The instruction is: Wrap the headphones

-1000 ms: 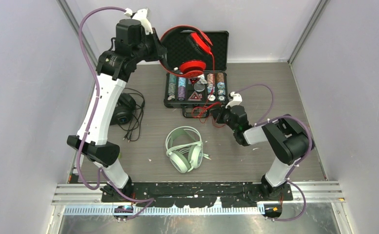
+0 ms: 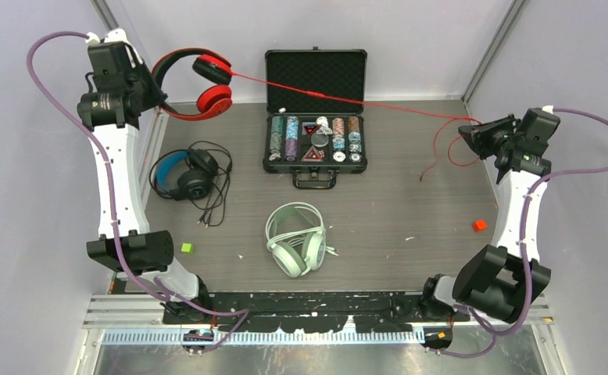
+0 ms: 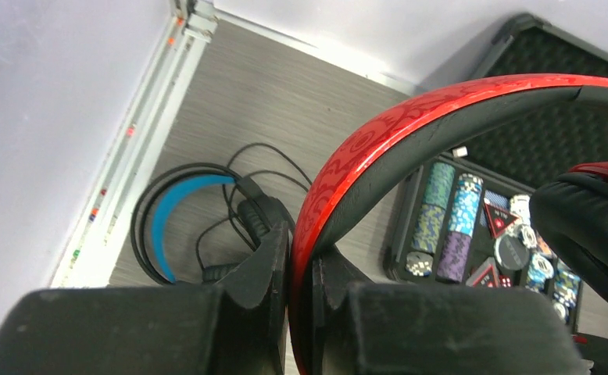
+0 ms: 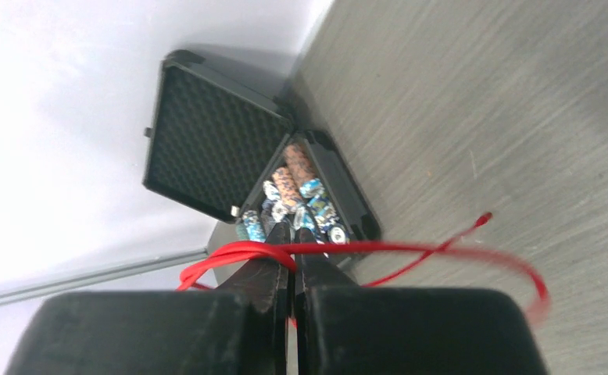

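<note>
High at the upper left, my left gripper [image 2: 157, 92] is shut on the band of the red headphones [image 2: 215, 100]; in the left wrist view the band [image 3: 379, 133] arches up from between the fingers. A thin red cable [image 2: 340, 98] runs nearly straight from an ear cup across to my right gripper [image 2: 466, 133] at the far right, which is shut on it. In the right wrist view loops of the cable [image 4: 234, 251] lie over the fingertips, with a loose end [image 4: 481, 221] hanging off to the right.
An open poker chip case [image 2: 314, 168] stands at the back middle. Black-and-blue headphones [image 2: 195, 183] lie at left, mint headphones [image 2: 310, 250] in front. A green cube [image 2: 187, 248] and a red cube [image 2: 479, 226] lie near the sides. The right-middle floor is clear.
My right gripper has moved from the middle far right and up with the cable, drawing it straight. My left gripper has carried the headphones leftward.
</note>
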